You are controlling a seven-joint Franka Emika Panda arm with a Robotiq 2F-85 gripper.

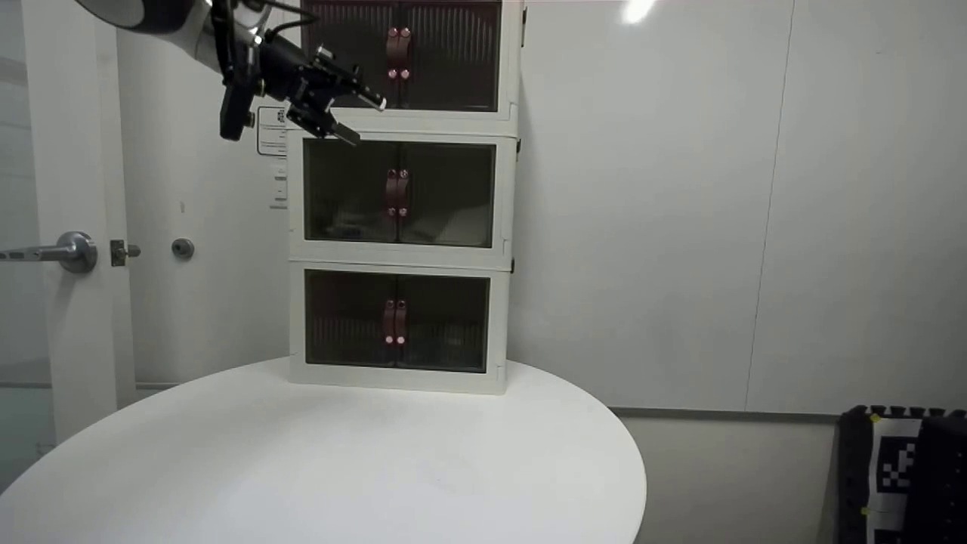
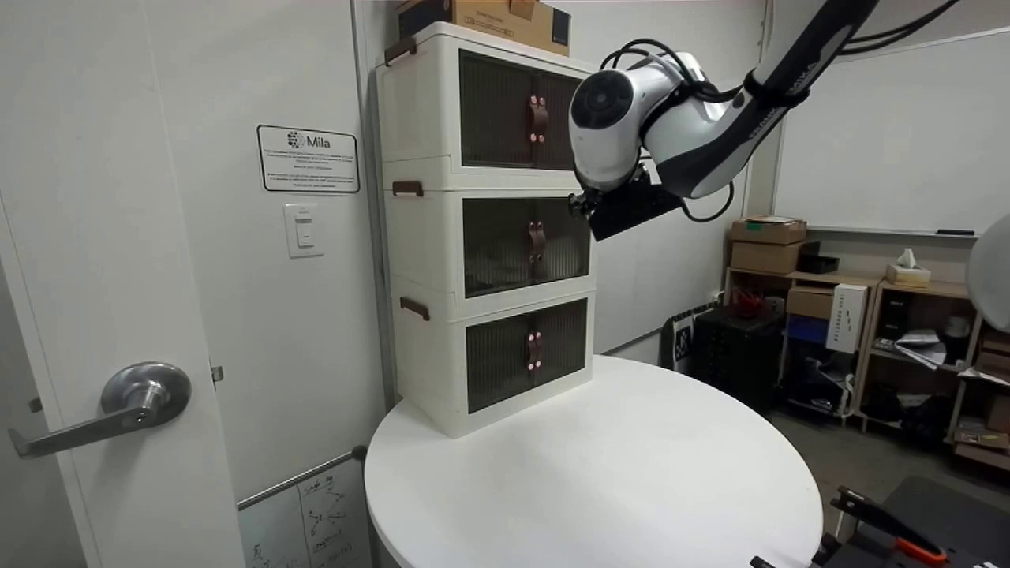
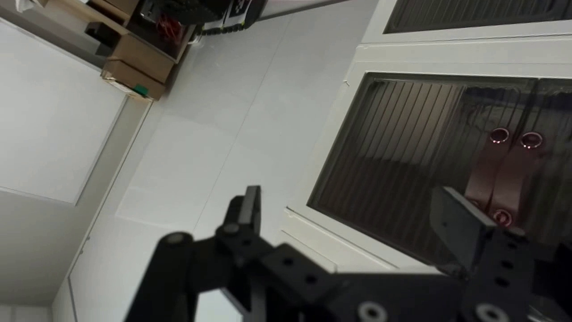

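Three white cabinet units stand stacked on a round white table [image 1: 363, 453]. The top [image 2: 431, 104], middle [image 2: 421, 241] and bottom [image 2: 431, 369] units each have a pair of dark ribbed doors, all closed, with brown strap handles at the seam. My gripper [image 1: 369, 119] hangs in front of the stack, around the level of the top unit's lower edge, tilted. In the wrist view its fingers [image 3: 247, 210] are wide apart with nothing between them. Past the right finger, in that view, appear a cabinet's strap handles [image 3: 506, 177]; contact with them cannot be made out.
The tabletop in front of the stack is bare. A cardboard box [image 2: 511, 24] lies on top of the cabinets. To the left is a door with a lever handle [image 2: 142, 397]; shelves [image 2: 876, 360] stand at the far right. A whiteboard [image 1: 653, 208] lines the back wall.
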